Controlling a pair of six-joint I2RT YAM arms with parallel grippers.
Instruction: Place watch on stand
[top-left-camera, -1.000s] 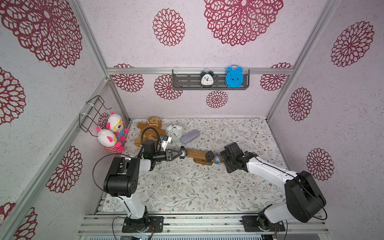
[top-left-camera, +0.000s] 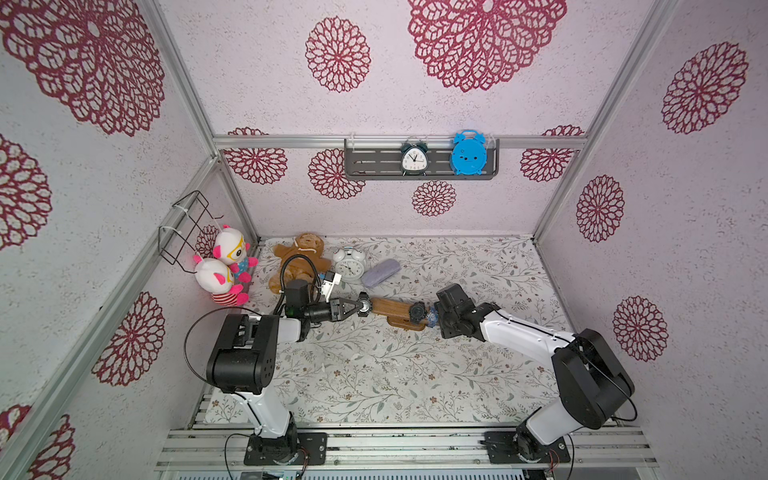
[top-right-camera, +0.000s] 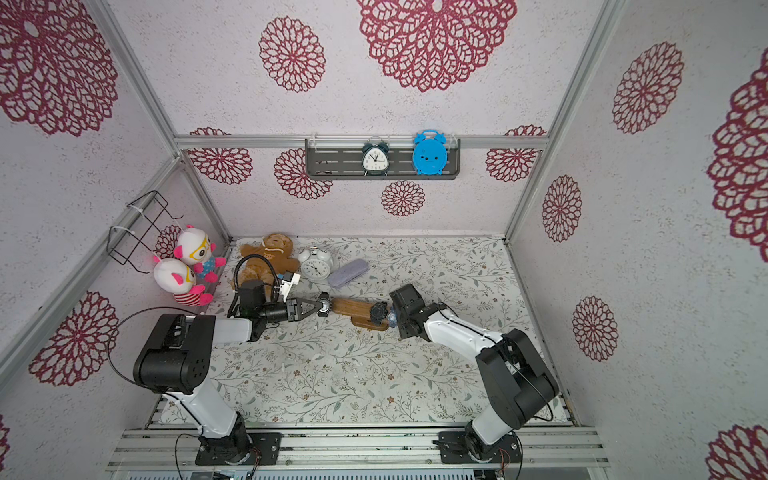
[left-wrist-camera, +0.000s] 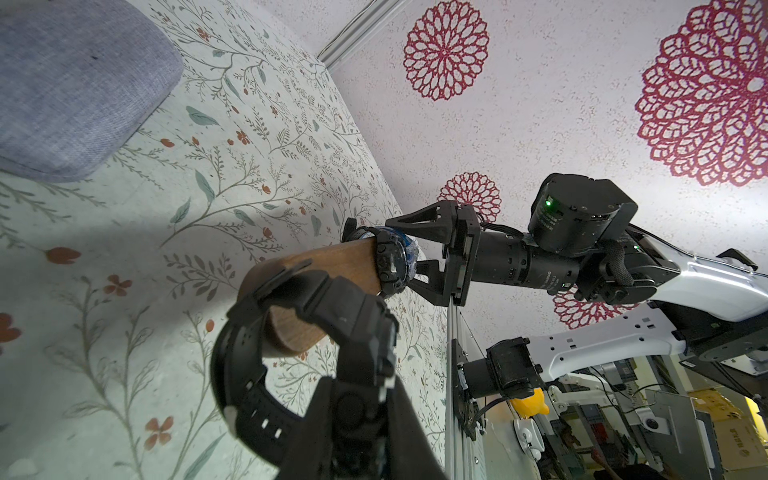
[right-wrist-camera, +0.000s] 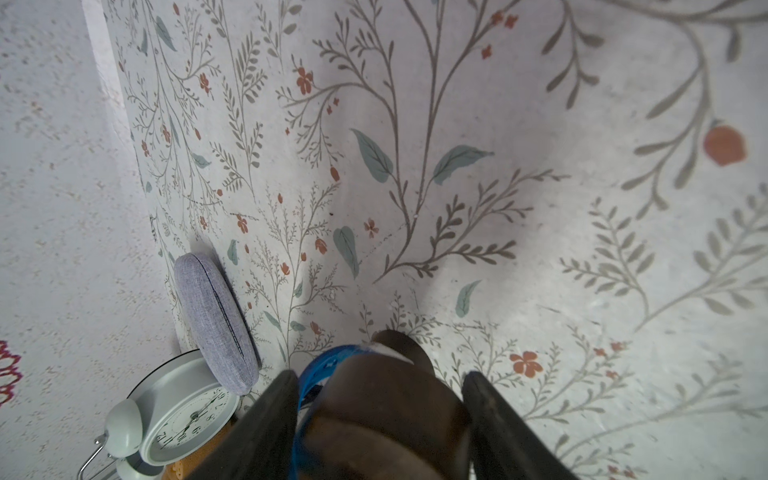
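A wooden watch stand (top-left-camera: 388, 308) lies mid-table with a black watch (top-left-camera: 417, 312) and a blue watch (top-right-camera: 392, 319) at its right end. My left gripper (top-left-camera: 352, 309) is shut on a watch with a dark band (left-wrist-camera: 248, 376) at the stand's left end. My right gripper is at the stand's right end, fingers part open around the blue watch and stand end, which is blurred in the right wrist view.
A grey pouch (top-left-camera: 381, 273), white alarm clock (top-left-camera: 349, 264) and gingerbread plush (top-left-camera: 304, 252) lie behind the stand. Two plush toys (top-left-camera: 228, 272) are at the left. The table's front and back right are clear.
My right gripper has moved leftward, closer in around the stand's right end and blue watch. The left arm is almost unmoved.
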